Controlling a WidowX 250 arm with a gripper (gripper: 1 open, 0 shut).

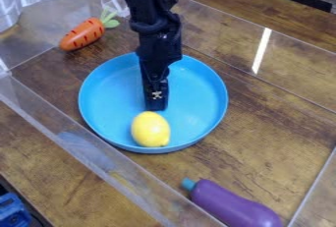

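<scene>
My black gripper [155, 88] reaches down from the top of the view into a blue bowl [203, 113], its tip low over the bowl's middle, just behind a yellow egg-shaped toy [149, 130] that lies in the front of the bowl. Whether the fingers are open or shut is hard to make out against the dark body, and nothing held can be seen.
An orange toy carrot [83, 33] lies at the back left. A purple toy eggplant [235, 203] lies at the front right. Clear barriers edge the left and front. The wooden table [269, 103] is bare at the right.
</scene>
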